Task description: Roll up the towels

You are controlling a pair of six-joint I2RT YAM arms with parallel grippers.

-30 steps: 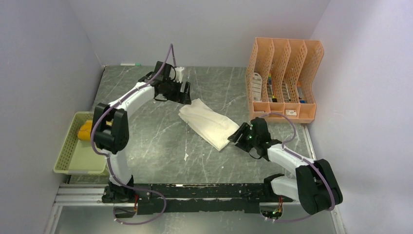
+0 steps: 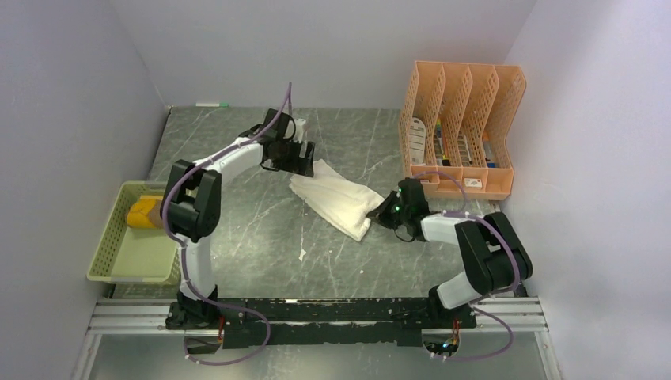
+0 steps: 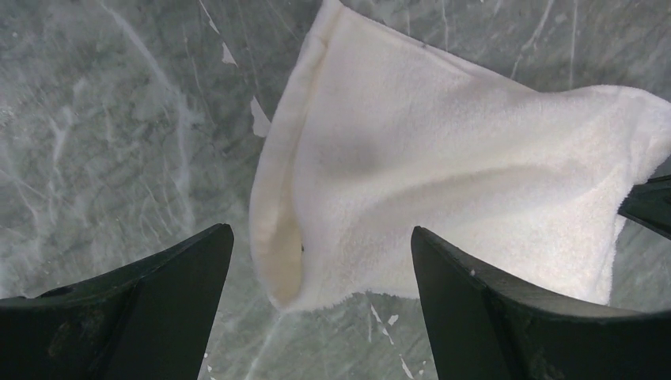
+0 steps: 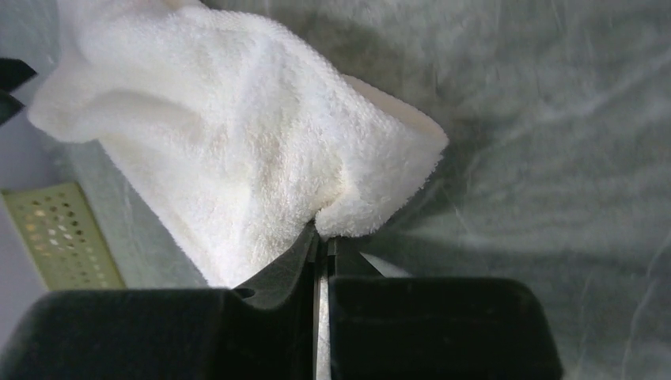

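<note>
A white towel [image 2: 336, 198] lies crumpled and elongated diagonally on the grey marble table, one narrow folded strip along its far-left end in the left wrist view [image 3: 277, 229]. My left gripper [image 2: 307, 158] hangs open over that end, nothing between its fingers. My right gripper [image 2: 378, 215] is shut on the towel's right end, pinching a fold of cloth [image 4: 372, 182] at its fingertips.
An orange divided rack [image 2: 498, 182] with small items stands at the back right. A green basket [image 2: 126, 265] holding something yellow sits at the left. The table in front of the towel is clear apart from small pale flecks.
My right gripper has closed on the towel and moved slightly up and left, dragging that end a little. My left gripper has shifted slightly right and down.
</note>
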